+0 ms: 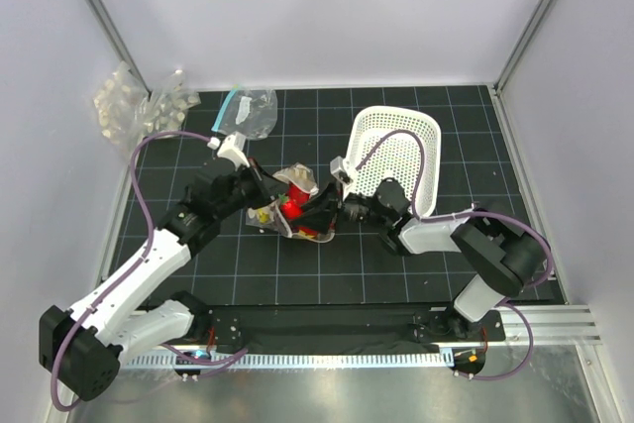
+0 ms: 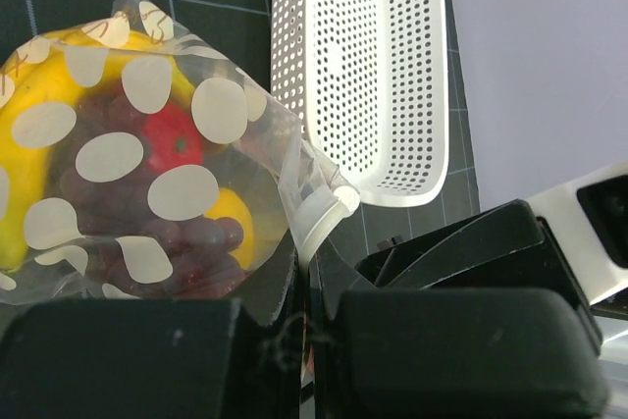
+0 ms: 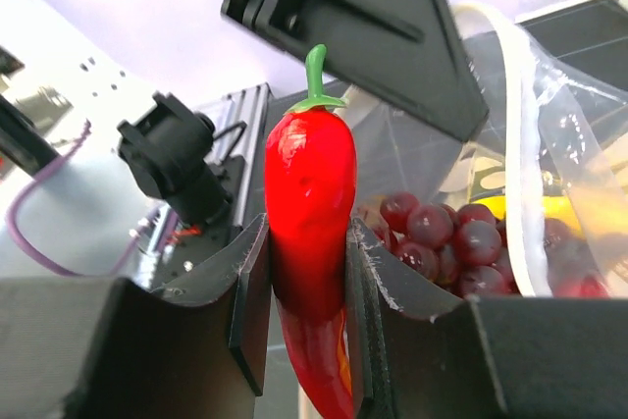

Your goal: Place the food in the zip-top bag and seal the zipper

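Note:
The zip top bag [image 2: 147, 179], clear with white dots, lies on the dark tabletop with food inside. Its rim is pinched in my left gripper, and its mouth stands open to the right. Through the film show a yellow banana [image 2: 18, 183], grapes [image 3: 456, 242] and other red and yellow food. At the mouth, my right gripper has a red chili pepper [image 3: 312, 174] between its fingers, with the pads against both sides. In the top view, the right gripper partly covers the pepper and the opening.
The white perforated basket [image 1: 433, 160] at the back right looks empty. A flat clear bag with a blue zipper [image 1: 250, 114] lies at the back. Crumpled dotted bags [image 1: 139, 111] sit at the far left corner. The front of the table is clear.

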